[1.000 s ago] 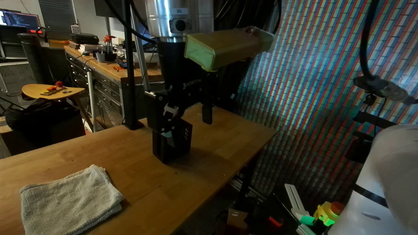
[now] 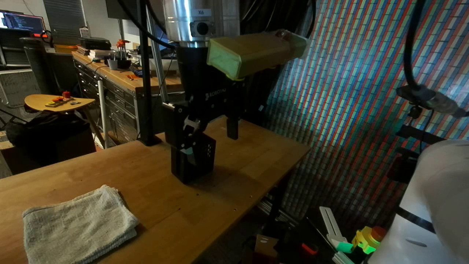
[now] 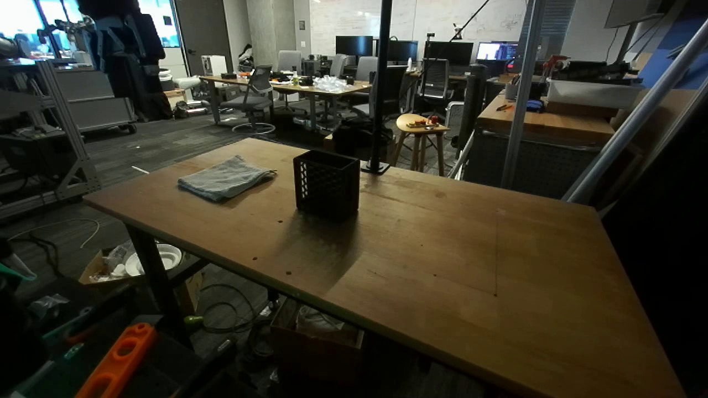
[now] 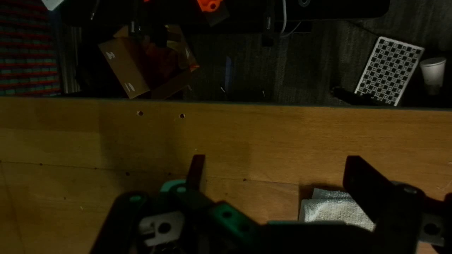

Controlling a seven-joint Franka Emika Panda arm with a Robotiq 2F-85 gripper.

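My gripper is open, its two fingers wide apart and nothing seen between them. In the wrist view the gripper shows bare tabletop in its gap. A small black crate with lattice sides stands upright on the wooden table. From exterior view 1, the gripper overlaps the upper part of this crate; whether they touch I cannot tell. A folded grey cloth lies flat, well apart from the crate. Part of the cloth shows by the right finger in the wrist view.
A black post rises at the table's far edge, behind the crate. Past the near edge, a cardboard box sits below table height. Much of the tabletop is clear, including the wide stretch right of the crate in exterior view 2.
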